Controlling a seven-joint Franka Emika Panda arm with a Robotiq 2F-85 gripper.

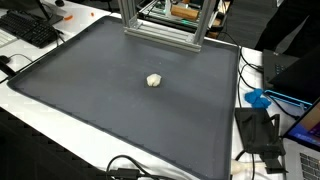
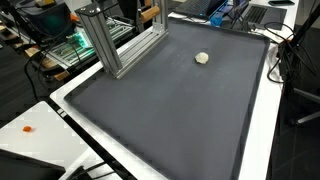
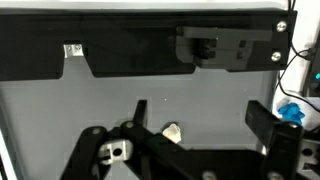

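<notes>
A small, pale, roundish object [image 1: 153, 80] lies alone on the grey mat [image 1: 110, 100]. In exterior view 2 the pale object [image 2: 201, 58] is toward the mat's far side. The wrist view shows my gripper open, its two dark fingers spread wide with nothing held between them. Lower in that view, the pale object [image 3: 172, 131] appears on the mat, partly hidden by the gripper's body. I cannot make out the gripper clearly in either exterior view.
A silver metal frame [image 2: 128, 50] stands at the mat's edge. A long black bar [image 3: 130, 45] crosses the upper wrist view. Blue cloth [image 1: 257, 98], a black item [image 1: 258, 133] and a laptop [image 1: 302, 125] lie beside the mat, most of which is bare.
</notes>
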